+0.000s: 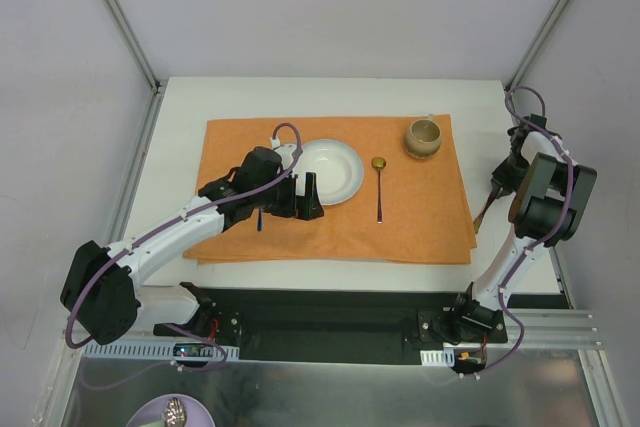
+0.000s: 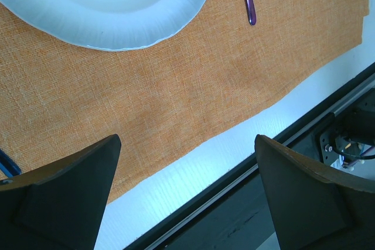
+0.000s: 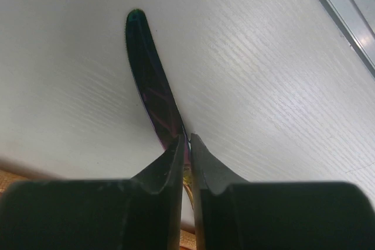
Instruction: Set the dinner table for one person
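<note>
An orange placemat (image 1: 350, 237) holds a white plate (image 1: 334, 169), a long gold-headed spoon (image 1: 379, 190) right of it, and a tan mug (image 1: 423, 138). A blue utensil (image 2: 8, 162) lies left of the plate, partly under my left gripper (image 1: 308, 197), which is open above the mat with nothing between its fingers. Off the mat's right edge, on the white table, lies a dark iridescent knife (image 3: 152, 86); my right gripper is down on its middle, fingertips close together. Whether they grip it is unclear.
A purple container (image 1: 150, 417) with utensils sits below the table's front at the left. The white table (image 1: 340, 97) is clear along the back. A metal rail (image 3: 343, 10) runs beside the knife on the right.
</note>
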